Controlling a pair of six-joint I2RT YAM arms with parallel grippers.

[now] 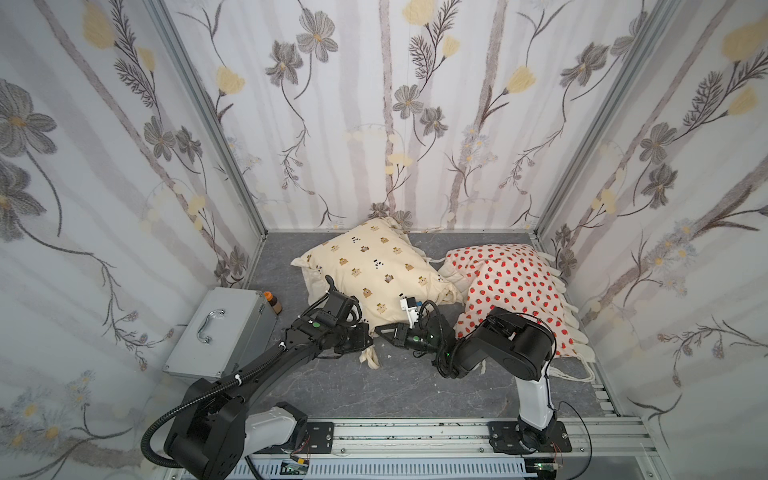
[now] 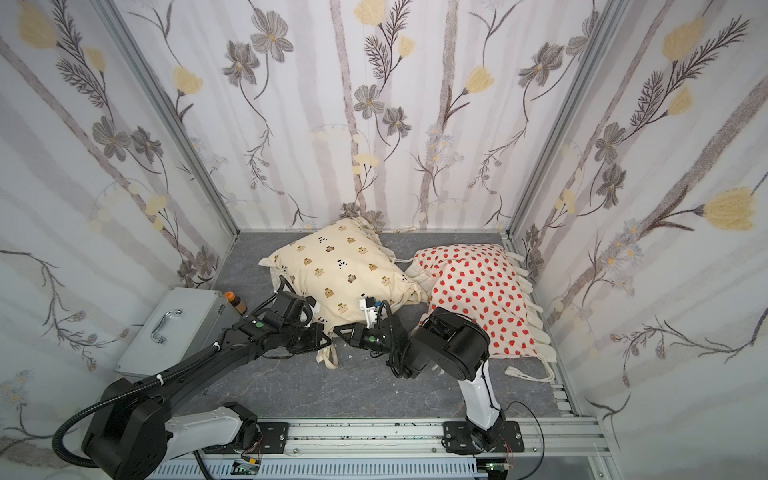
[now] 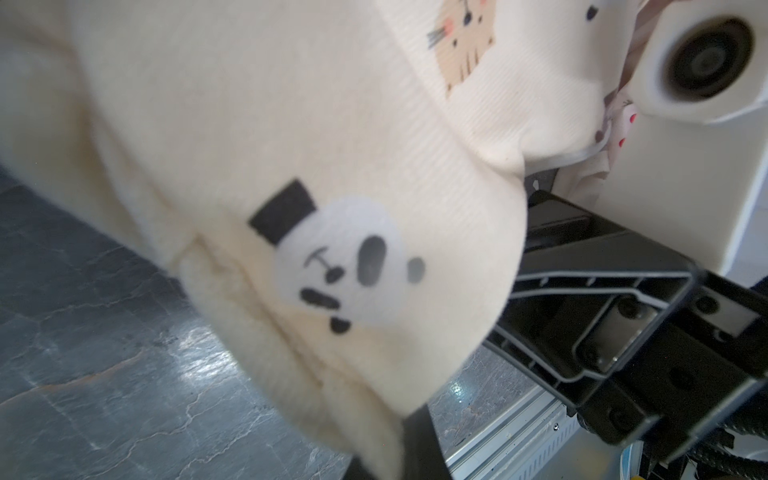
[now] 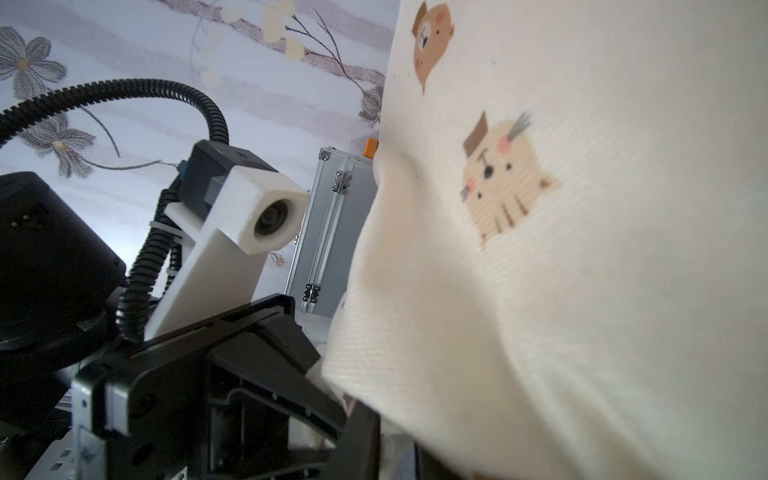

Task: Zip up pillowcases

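The cream pillowcase [image 1: 376, 264] with small animal faces lies at the back centre, its front corner hanging toward my two grippers. At that corner my left gripper [image 1: 367, 339] is shut; in the left wrist view the cream corner [image 3: 364, 408] runs down between its dark fingers. Just to the right, my right gripper [image 1: 381, 329] stands part open beside the pillowcase's front edge. In the right wrist view its finger [image 4: 360, 444] is close under the cloth fold [image 4: 416, 352], and the tips are partly hidden. No zip pull can be made out.
A strawberry-print pillow [image 1: 512, 284] lies on the right, touching the cream one. On the left stand a silver case [image 1: 216, 332] and a small orange-capped bottle [image 1: 273, 302]. Bare grey floor [image 1: 400, 392] extends in front of the grippers.
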